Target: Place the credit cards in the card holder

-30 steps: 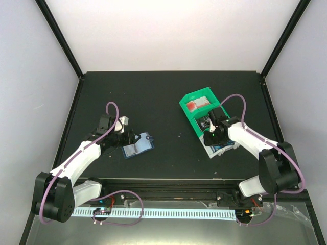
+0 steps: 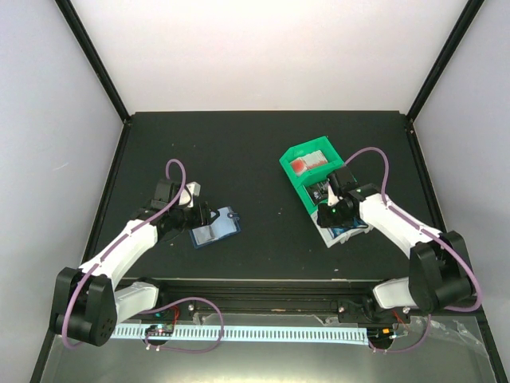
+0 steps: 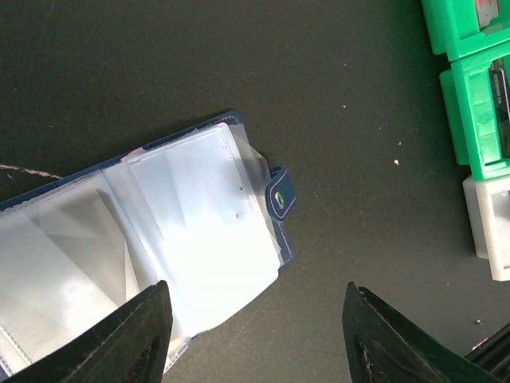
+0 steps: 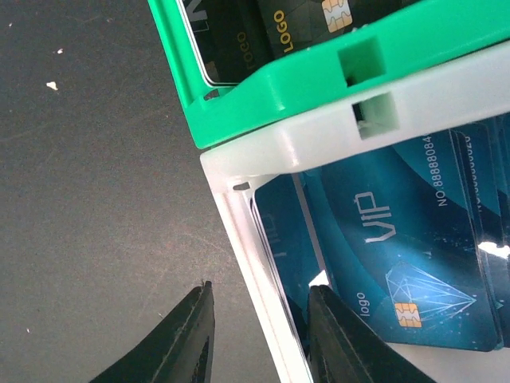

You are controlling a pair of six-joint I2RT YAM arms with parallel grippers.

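Observation:
The blue-edged card holder lies unfolded on the table, its clear sleeves facing up and a snap tab on its right side. My left gripper is open over its near edge, with nothing between the fingers. Blue VIP cards stand in the white bin; one leans by the bin's left wall. Seen from the right wrist, my right gripper is open, its fingers on either side of that wall. The right finger overlaps the leaning card in view; whether they touch I cannot tell.
Green bins adjoin the white one on its far side. One holds black cards, the farthest holds red and white cards. Bare table separates holder and bins.
The right arm has shifted slightly, its elbow a little toward the near right, with the gripper staying at the white bin. The left arm, holder and bins look unmoved.

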